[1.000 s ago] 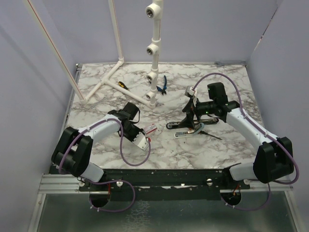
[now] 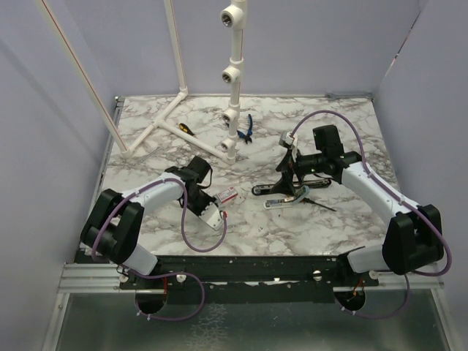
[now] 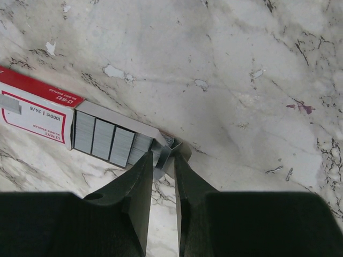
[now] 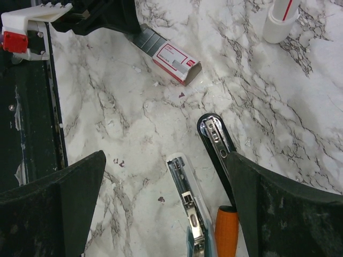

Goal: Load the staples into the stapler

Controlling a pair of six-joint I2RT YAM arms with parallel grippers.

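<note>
In the left wrist view, a red and white staple box (image 3: 40, 107) lies on the marble with rows of grey staples (image 3: 99, 134) showing at its uncovered end. My left gripper is at that end, its fingers (image 3: 140, 179) a narrow gap apart around the bent flap (image 3: 162, 155); whether they touch it is unclear. The open stapler (image 4: 190, 206), with a light body and exposed metal channel, lies in the right wrist view. Above it my right gripper is wide open, nothing between its fingers. The stapler's lower part runs out of that view.
Beside the stapler lie a black stapler-like tool (image 4: 218, 144) and an orange handle (image 4: 226, 230). A white pipe stand (image 2: 230, 150) rises behind the box. Blue pliers (image 2: 246, 130) and a yellow-handled tool (image 2: 186, 129) lie farther back. Bare marble separates box and stapler.
Both arms stay nearly in place across the top views. The box and the stapler show no clear movement.
</note>
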